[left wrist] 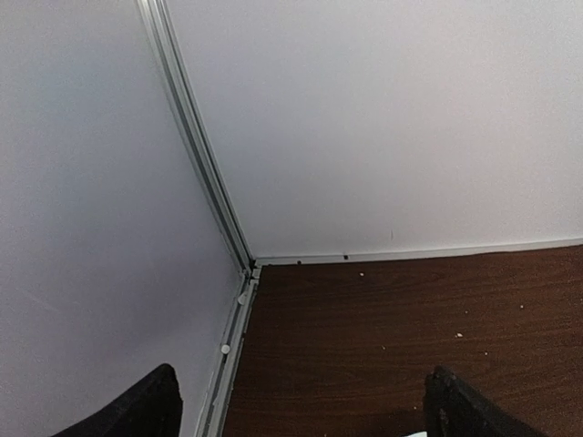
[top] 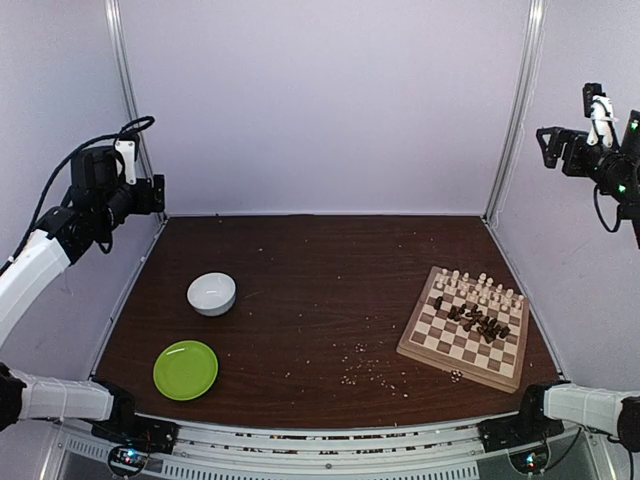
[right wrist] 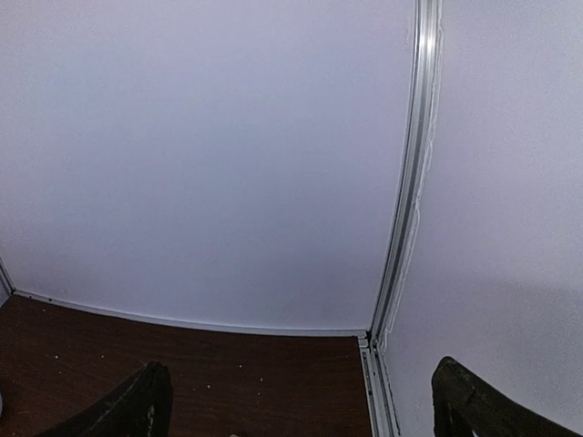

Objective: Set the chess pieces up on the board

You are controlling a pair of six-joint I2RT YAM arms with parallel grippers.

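The wooden chessboard (top: 428,344) lies at the right of the table, turned at an angle. Light chess pieces (top: 480,290) stand grouped at its far side. Dark chess pieces (top: 482,322) are bunched around the middle, some seemingly on their sides; one dark piece (top: 438,302) is apart, near the left edge. High at the left of the top view is my left gripper (top: 158,195), its fingers wide apart and empty in its wrist view. My right gripper (top: 546,148), raised at the upper right, is likewise open and empty. Neither wrist view shows the board.
A white bowl (top: 212,294) and a green plate (top: 185,370) occupy the table's left side. Small bits (top: 362,368) are scattered near the front centre. Walls enclose the back and sides. Bare dark wood (top: 330,280) fills the middle.
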